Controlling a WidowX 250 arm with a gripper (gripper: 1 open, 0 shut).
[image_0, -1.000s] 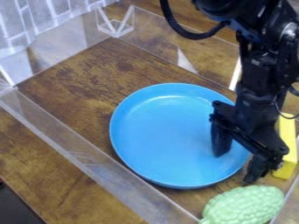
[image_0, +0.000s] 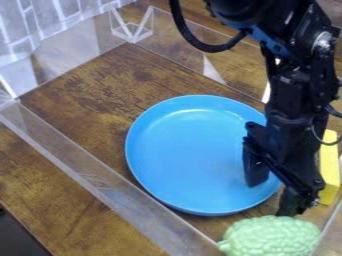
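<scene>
My black gripper (image_0: 278, 178) reaches down at the right, over the right edge of a blue plate (image_0: 185, 150). It is open, its lower fingers near the plate's rim. A pale green, bumpy object (image_0: 267, 238) lies at the bottom right, just below the gripper. A yellow object (image_0: 327, 165) is partly hidden behind the gripper at the right.
Clear plastic walls (image_0: 67, 165) border the wooden surface (image_0: 94, 100). The wood left of the plate is bare. A patterned light cloth or panel (image_0: 40, 25) is at the top left.
The gripper has shifted slightly downward over the last second. The plate looks nearly unchanged, but the green object has turned and shifted slightly left.
</scene>
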